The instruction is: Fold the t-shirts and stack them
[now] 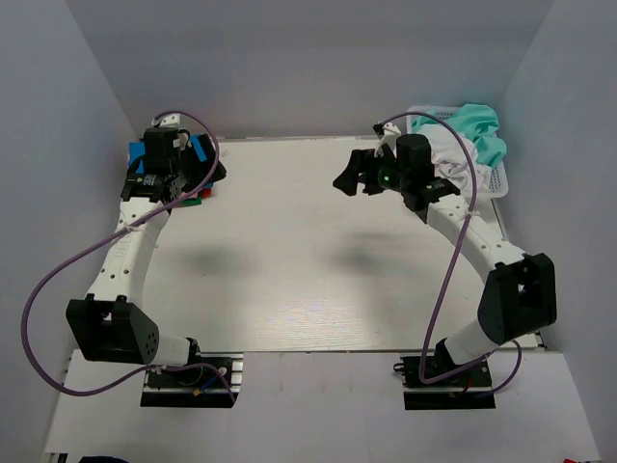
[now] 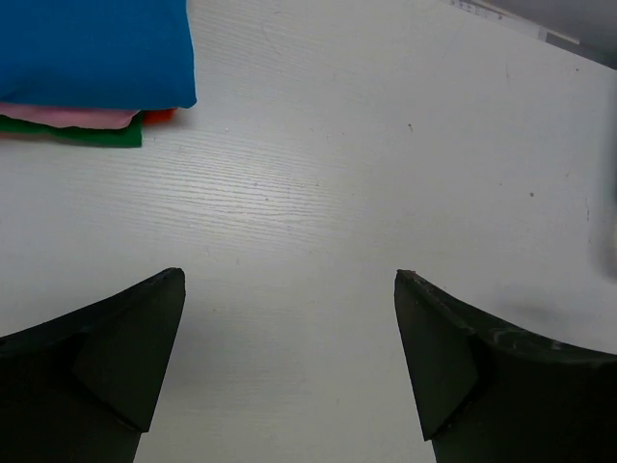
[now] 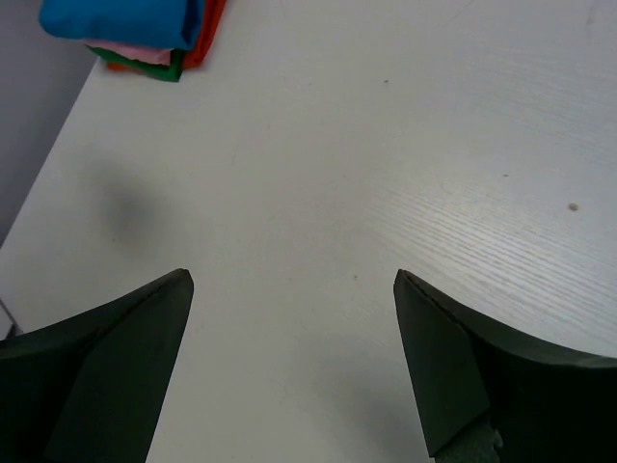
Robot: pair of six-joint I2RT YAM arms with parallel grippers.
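Observation:
At the table's far left lies a stack of folded shirts, blue on top (image 2: 96, 53), with pink (image 2: 72, 117), green (image 2: 116, 133) and red (image 3: 204, 34) cloth showing below. My left gripper (image 1: 214, 172) hangs over the stack's right side in the top view, partly hiding it; its fingers stand open and empty. At the back right, a white laundry basket (image 1: 499, 180) holds a loose heap of teal (image 1: 479, 125) and white (image 1: 445, 152) cloth. Left of that basket, above bare table, my right gripper (image 1: 347, 183) is open with nothing between its fingers.
Bare white table (image 1: 289, 260) stretches across the middle and front. Grey walls close in the left, back and right sides. Purple cables loop along both arms.

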